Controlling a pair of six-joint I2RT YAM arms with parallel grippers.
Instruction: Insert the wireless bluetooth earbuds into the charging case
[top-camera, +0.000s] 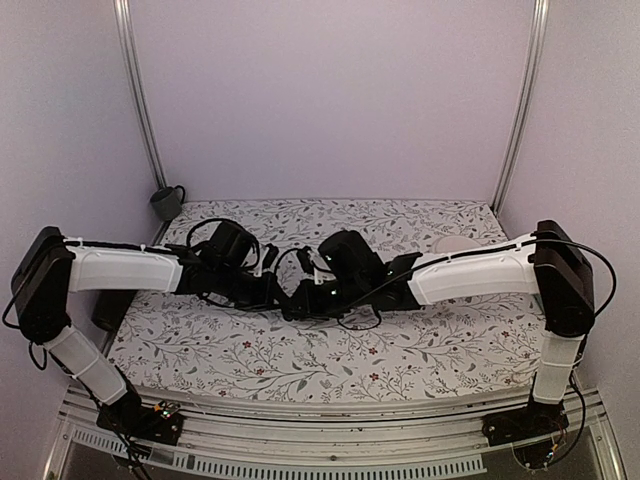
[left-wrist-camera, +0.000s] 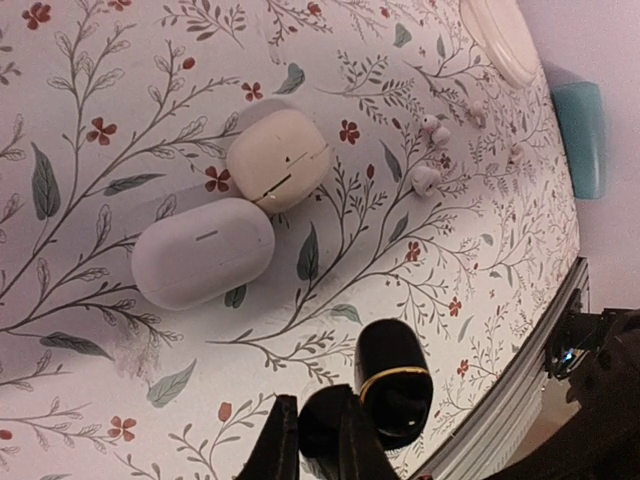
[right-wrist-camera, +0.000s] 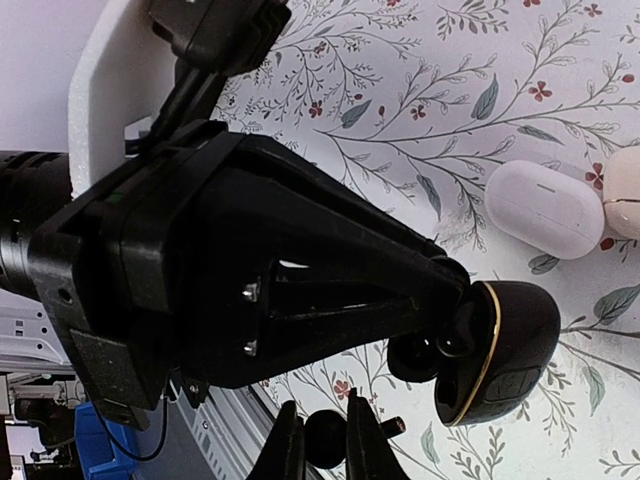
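A black charging case (right-wrist-camera: 510, 355) with a gold rim, lid open, is held in my left gripper, which is shut on it. Beside and below it in the right wrist view, my right gripper is shut on a small black earbud, largely between the fingertips. The two grippers meet low over the middle of the table in the top view, where their arms hide most of the case.
On the floral table (top-camera: 300, 370) lie a white case (left-wrist-camera: 200, 250), a cream case (left-wrist-camera: 278, 160) and several small pale earbuds (left-wrist-camera: 425, 180). A grey mug (top-camera: 167, 203) stands at the back left. The front of the table is clear.
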